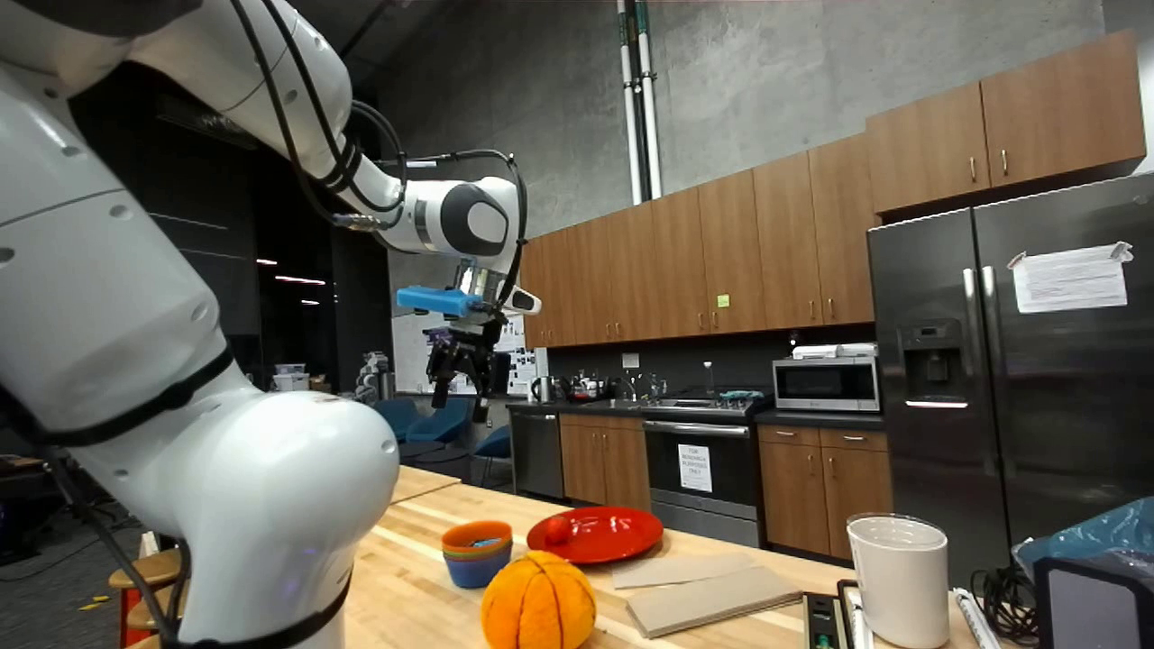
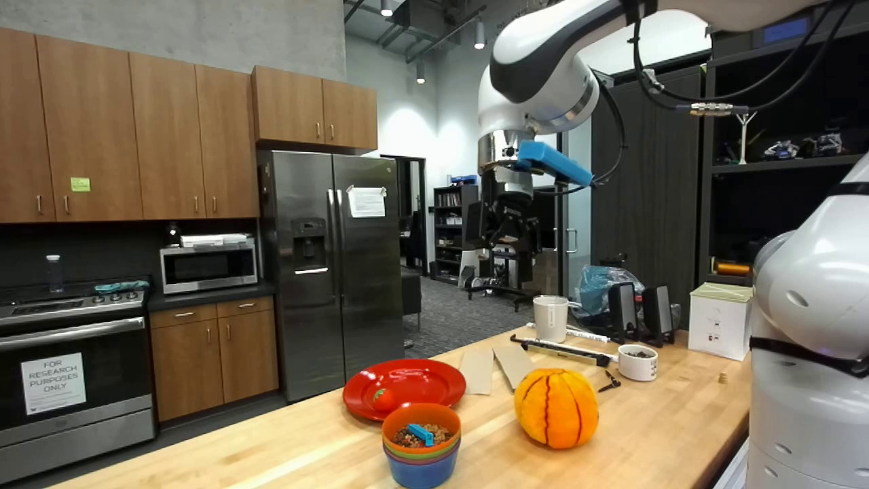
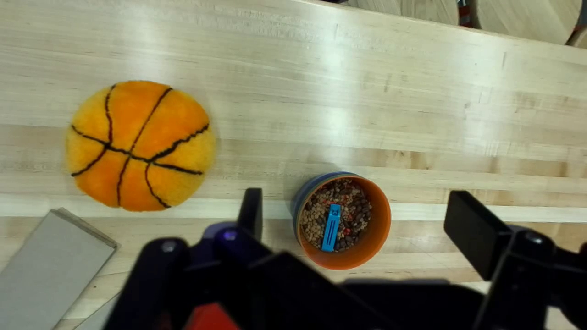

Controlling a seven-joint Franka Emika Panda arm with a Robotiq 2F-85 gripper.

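High above the wooden table, my gripper stands open, its two black fingers wide apart and nothing between them. Well below it, framed between the fingers in the wrist view, is a stack of bowls with an orange one on top. That top bowl holds brown and reddish bits, and a blue clip-like piece lies on them. A plush orange ball with dark seams sits beside the stack. A red plate carries a small red round item; in the wrist view the gripper hides most of the plate.
Flat grey-brown boards lie past the ball. Farther along stand a white mug, a small white cup, black speakers and a white box. Bare table surrounds the bowls on the stool side.
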